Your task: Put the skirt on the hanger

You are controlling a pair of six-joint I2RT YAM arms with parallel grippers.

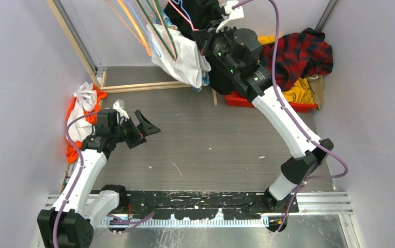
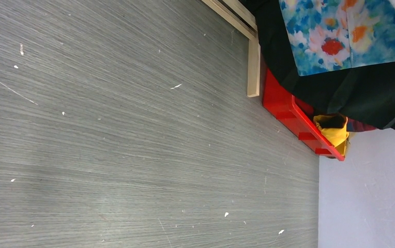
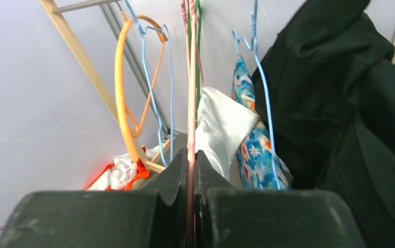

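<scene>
In the top view, my right gripper (image 1: 198, 35) is at the back, beside the hanging clothes. It is shut on a pink hanger (image 1: 181, 14), whose bar runs up from between the fingers in the right wrist view. A white skirt-like cloth (image 1: 182, 58) droops close by, under the green hanger (image 1: 156, 32); behind the hanger bar, the same white cloth (image 3: 225, 120) shows folded. Which hanger bears it I cannot tell. My left gripper (image 1: 148, 135) stands open and empty over the floor at the left; its fingers are outside the left wrist view.
An orange hanger (image 3: 123, 88) and blue hangers (image 3: 269, 98) flank the pink one. A blue floral cloth (image 2: 335, 39) and a black garment (image 3: 319, 98) hang nearby. A red bin (image 2: 293, 116) of clothes stands at the back right. The middle floor (image 1: 206, 139) is clear.
</scene>
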